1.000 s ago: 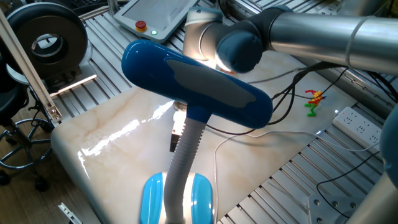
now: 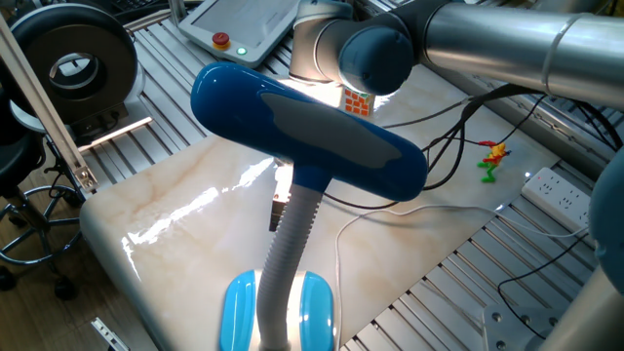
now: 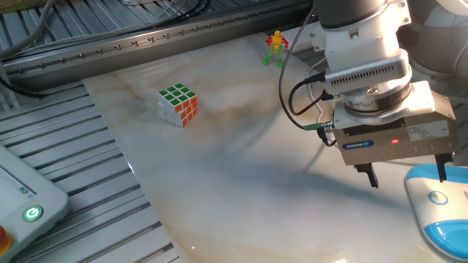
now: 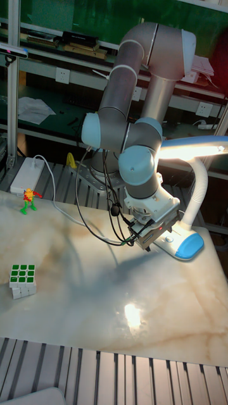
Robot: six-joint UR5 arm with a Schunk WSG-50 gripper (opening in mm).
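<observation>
My gripper [image 3: 406, 175] hangs at the right in exterior view 2, its two black fingers [image 3: 370, 175] wide apart with nothing between them. A Rubik's cube [image 3: 178, 104] with a green top and an orange side rests on the marble-look board, well away from the gripper. Beyond it stands a small yellow, red and green toy figure [image 3: 276, 48]. Beside the gripper lies the blue and white base of a desk lamp [image 3: 436, 191]. In exterior view 1 the lamp head [image 2: 312, 132] hides most of the gripper, and the cube [image 2: 357, 103] shows just behind that head.
A white power strip [image 2: 558, 200] lies near the toy figure [image 4: 28, 200], its cable running over the board. Dark cables [image 4: 80, 195] loop beside the arm. A control tablet with a red button [image 2: 222, 40] sits off the board. The middle of the board [image 3: 241, 175] is clear.
The arm has risen slightly in exterior view 1 since a second ago, uncovering the orange side of the cube. Over the last second my gripper has moved a little.
</observation>
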